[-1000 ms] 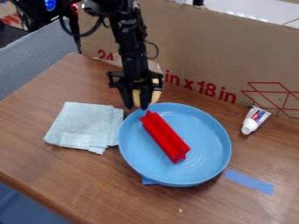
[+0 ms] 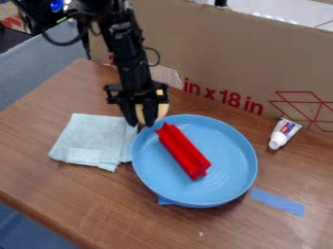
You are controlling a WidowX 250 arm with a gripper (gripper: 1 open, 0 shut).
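Note:
My black gripper [image 2: 140, 118] is low at the back-left rim of a blue plate [image 2: 196, 185], between it and a folded pale cloth [image 2: 85, 141]. Yellowish pieces show at its lower end; whether the fingers hold anything is unclear. A red oblong object [image 2: 184, 151] lies diagonally on the plate.
A white tube [image 2: 283, 133] lies right of the plate. A cardboard box [image 2: 254, 63] stands along the back. Blue tape [image 2: 276, 200] is on the wooden table [image 2: 97, 204], whose near-left part is clear.
The gripper has moved slightly down and to the left since a second ago. The plate, red object and tube are unchanged.

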